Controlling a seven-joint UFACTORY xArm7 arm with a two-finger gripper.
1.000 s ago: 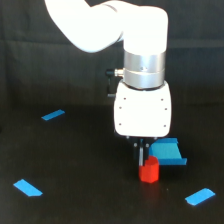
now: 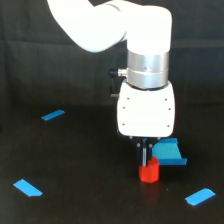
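In the camera view, a small red object point(image 2: 150, 173) stands on the dark table at the lower middle. My gripper point(image 2: 145, 158) hangs from the white arm, its dark fingers reaching down to the top of the red object. The fingertips overlap the red object in this view, and whether they grip it does not show. A blue square piece point(image 2: 170, 157), perhaps a shallow tray, lies just behind and to the right, partly hidden by the gripper.
Short strips of blue tape lie flat on the table: one at the back left point(image 2: 53, 115), one at the front left point(image 2: 28, 188), one at the front right point(image 2: 200, 197). The table's left side is otherwise clear.
The arm and gripper have shifted slightly to the right and a little down. The red object and the blue piece appear in about the same places.
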